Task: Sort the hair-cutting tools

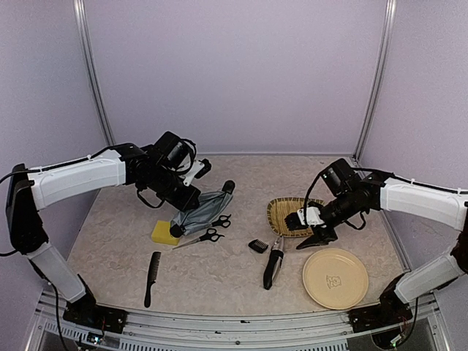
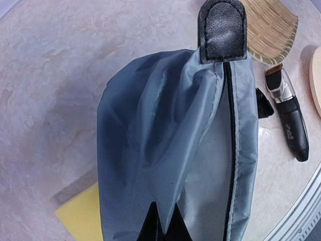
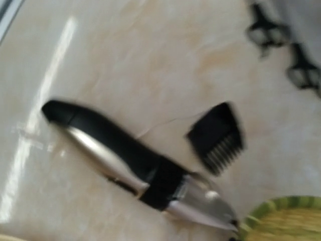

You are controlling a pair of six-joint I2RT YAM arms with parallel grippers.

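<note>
A grey-blue zip bag [image 1: 203, 210] with black end tabs hangs from my left gripper, which is shut on its fabric edge. The zip side gapes partly in the left wrist view. Two pairs of black-handled scissors [image 1: 212, 235] lie close to the bag, one partly covered by it from above. A black comb [image 1: 152, 278] rests at the front left. The hair clipper [image 1: 273, 265] and its comb guard [image 1: 258, 246] lie mid-table. My right gripper [image 1: 308, 230] stands with fingers apart over the basket's front side, holding nothing visible.
A woven basket [image 1: 279, 212] sits behind the clipper, with a round cream plate [image 1: 336, 278] at front right. The yellow sponge [image 1: 162, 233] is beside the bag's lower end. Bare table [image 1: 212, 274] lies between comb and clipper.
</note>
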